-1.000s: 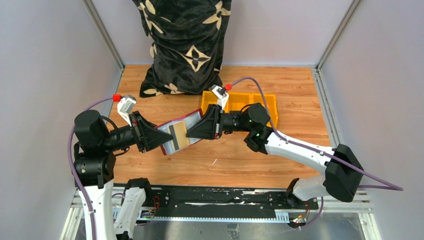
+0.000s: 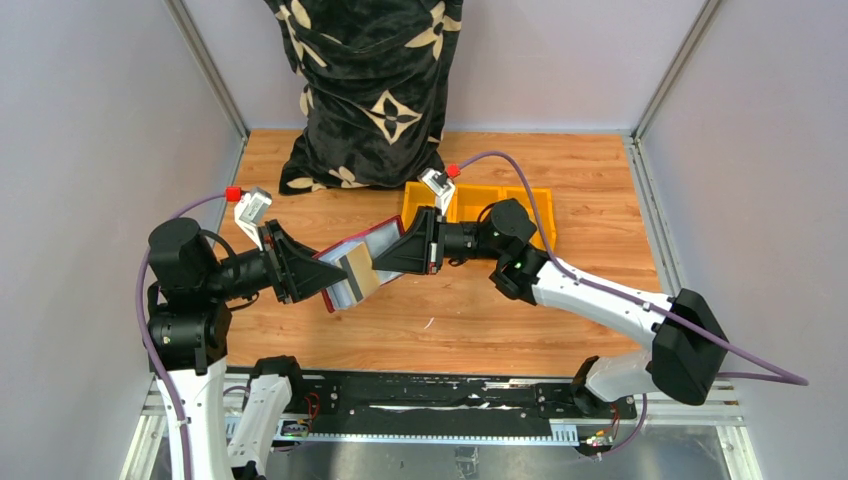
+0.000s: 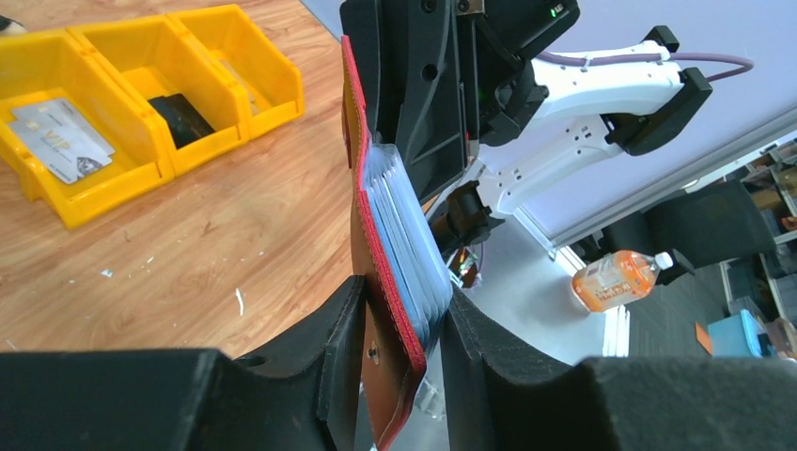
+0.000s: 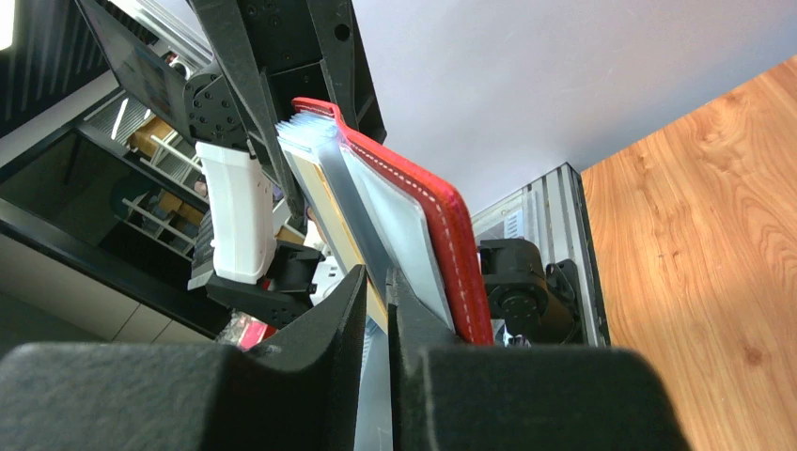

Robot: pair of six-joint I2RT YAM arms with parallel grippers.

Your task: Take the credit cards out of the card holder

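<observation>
The card holder (image 2: 340,255), red-edged with clear sleeves and cards, hangs between my two grippers above the table. My left gripper (image 2: 320,268) is shut on one end of it; in the left wrist view its red stitched edge and stacked sleeves (image 3: 404,235) stand upright between the fingers. My right gripper (image 2: 385,262) is at the other end, its fingertips at a tan card (image 4: 338,225) among the sleeves; in the right wrist view the fingertips are close together, and I cannot tell whether they grip it.
A yellow three-compartment tray sits at the back right, holding cards and a dark item. A dark patterned cloth (image 2: 360,90) lies at the back. The front table (image 2: 450,330) is mostly clear.
My right gripper has shifted very slightly at the cards, and the tan card looks slightly tilted against a second ago. The left gripper has not moved.
</observation>
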